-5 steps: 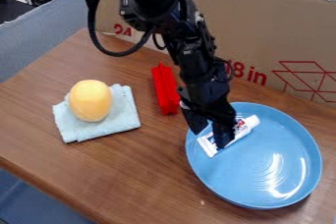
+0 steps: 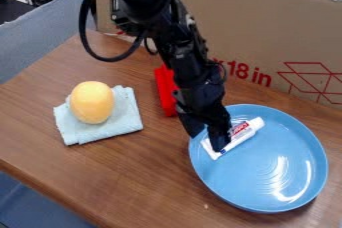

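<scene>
My black gripper (image 2: 211, 130) hangs over the left part of a blue plate (image 2: 274, 177), its fingertips low at a white tube with red markings (image 2: 245, 132) that lies diagonally on the plate. The fingers partly hide the tube, and I cannot tell whether they are shut on it or apart from it.
A yellow round object (image 2: 91, 100) sits on a light blue folded cloth (image 2: 114, 125) at the left. A red object (image 2: 166, 87) lies behind the arm. A cardboard box (image 2: 274, 37) stands along the back. Bare wood shows in front.
The gripper has shifted slightly to the left over the plate since a second ago. The other objects look unmoved.
</scene>
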